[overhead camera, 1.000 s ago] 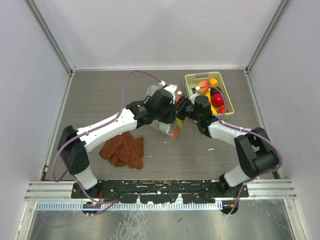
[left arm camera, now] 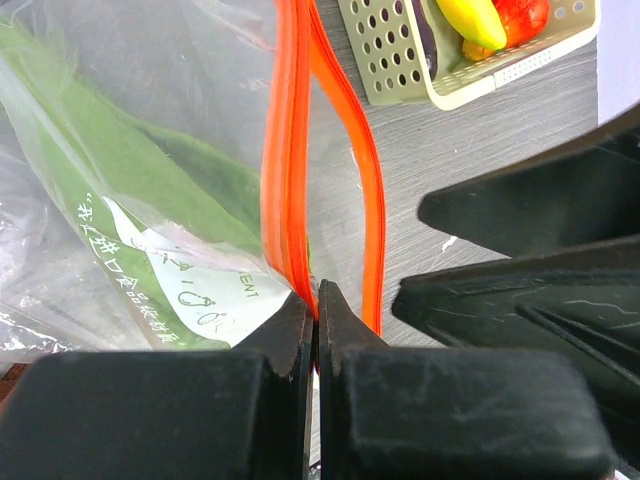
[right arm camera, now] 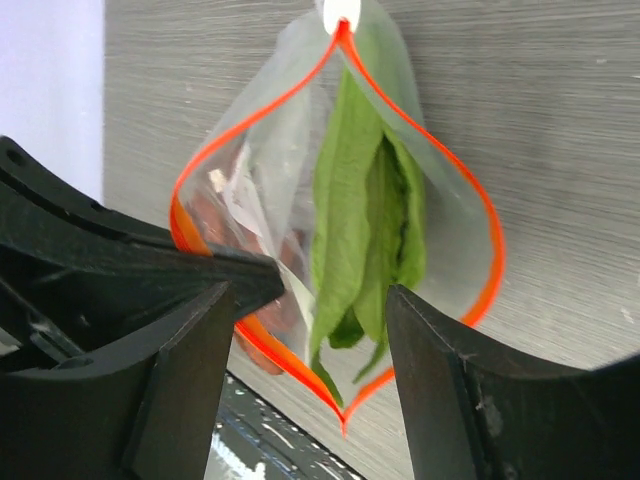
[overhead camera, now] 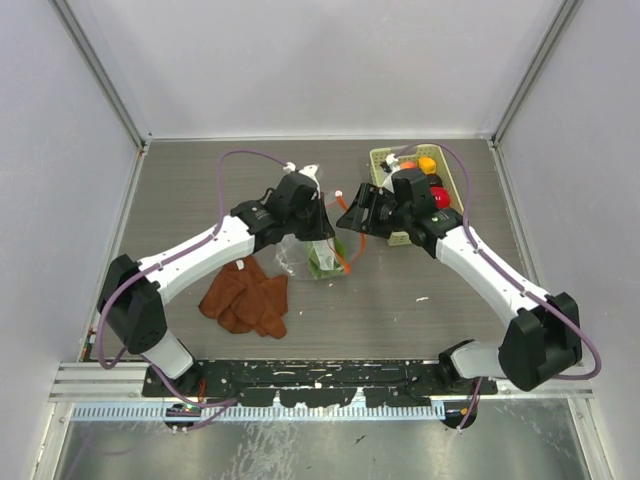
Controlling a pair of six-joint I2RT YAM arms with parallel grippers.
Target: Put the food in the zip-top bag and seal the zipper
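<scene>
The zip bag (overhead camera: pixel 300 258) with orange zipper lies mid-table, green leafy food (right arm camera: pixel 355 230) and a white label inside. My left gripper is shut at the bag's orange zipper edge (left arm camera: pixel 285 180), the strip running down to its fingertips. My right gripper hovers open over the bag's mouth, which spreads below it around the greens; its fingers also show at the right of the left wrist view.
A green basket (left arm camera: pixel 450 90) of colourful produce stands at the back right. A brown cloth (overhead camera: pixel 245 300) lies front left. The front middle of the table is clear.
My left gripper has moved left with the bag's edge, and the bag has shifted along. The right arm has swung outward, its body further to the right.
</scene>
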